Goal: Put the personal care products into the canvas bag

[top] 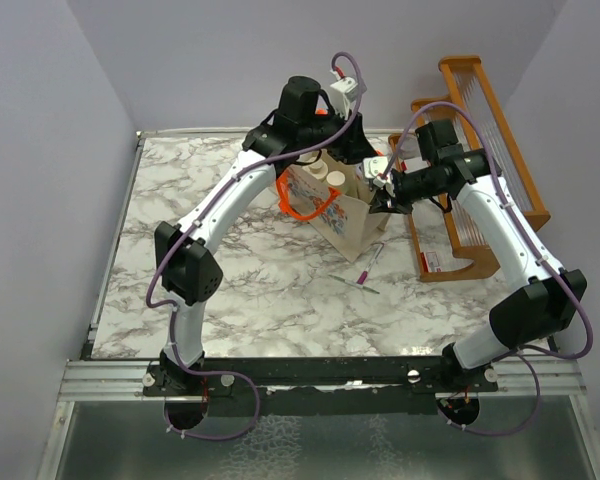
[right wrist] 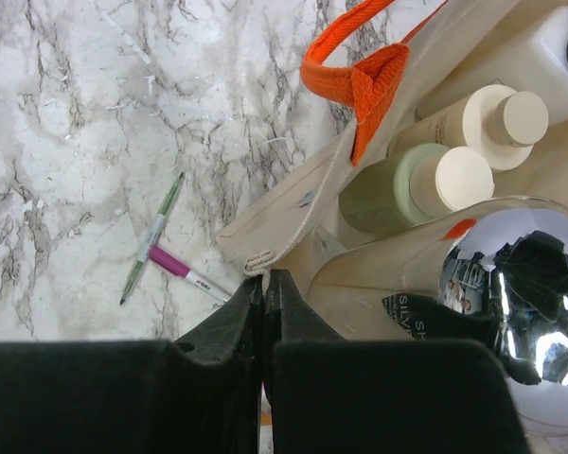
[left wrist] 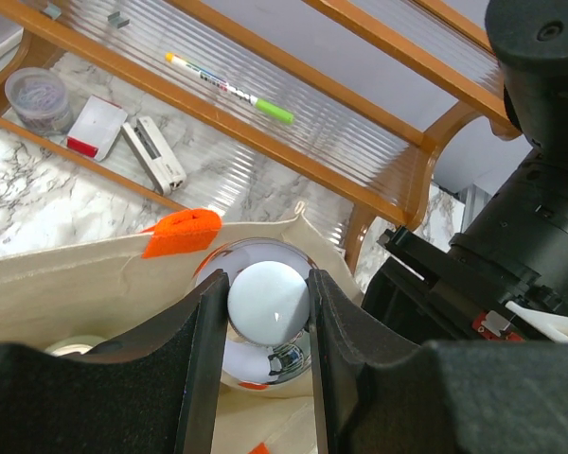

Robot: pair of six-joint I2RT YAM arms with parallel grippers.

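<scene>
The canvas bag (top: 345, 220) with orange handles (right wrist: 379, 85) holds a green bottle (right wrist: 379, 199), a cream bottle (right wrist: 483, 123) and a white bottle (right wrist: 530, 66). My left gripper is over the bag, shut on a shiny cylindrical container with a white cap (left wrist: 268, 303), seen end-on in the left wrist view. The same silvery container fills the lower right of the right wrist view. My right gripper is shut at the bag's rim, with the canvas edge at its fingertips.
A wooden rack (left wrist: 227, 123) stands right of the bag, with a marker (left wrist: 227, 87), a tub (left wrist: 38, 99) and small items. Two pens (right wrist: 151, 236) lie on the marble table before the bag. The table's left part is clear.
</scene>
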